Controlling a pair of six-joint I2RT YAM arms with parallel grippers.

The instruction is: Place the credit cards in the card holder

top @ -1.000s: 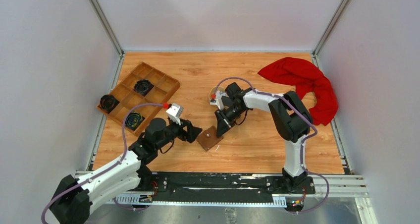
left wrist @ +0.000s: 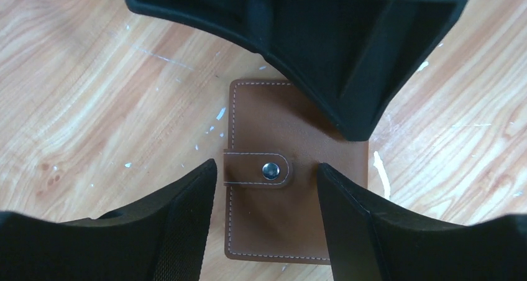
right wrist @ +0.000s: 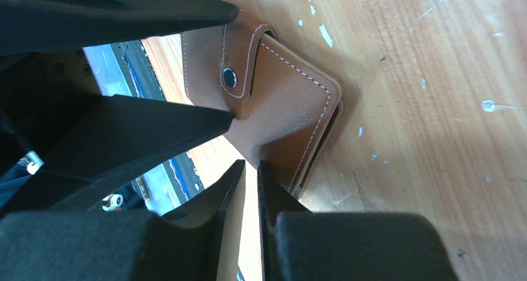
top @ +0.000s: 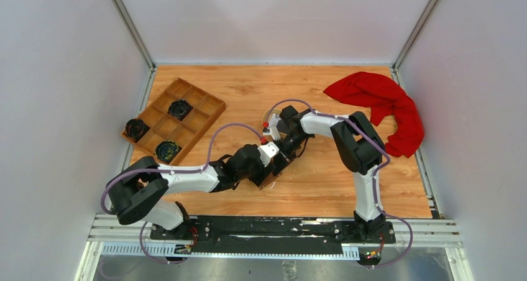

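A brown leather card holder (left wrist: 279, 222) lies closed on the table, its strap (left wrist: 248, 167) snapped down with a round metal stud. In the top view the two arms mostly cover it. My left gripper is part open over the cover, its two fingertips apart on either side of the stud. From the right wrist view that gripper likewise spans the strap. My right gripper is nearly closed at the holder's edge, its tips pinching that edge. No credit cards can be made out.
At the left stands a wooden compartment tray (top: 214, 110) with several dark coils. A crumpled red cloth (top: 379, 101) lies at the back right. Behind the right gripper sits a partly hidden yellow-rimmed thing (top: 263, 117). The two grippers are very close together.
My left arm has swung right, from beside the card holder to over it, close against the right gripper. The right gripper has stayed nearly still at the holder's edge.
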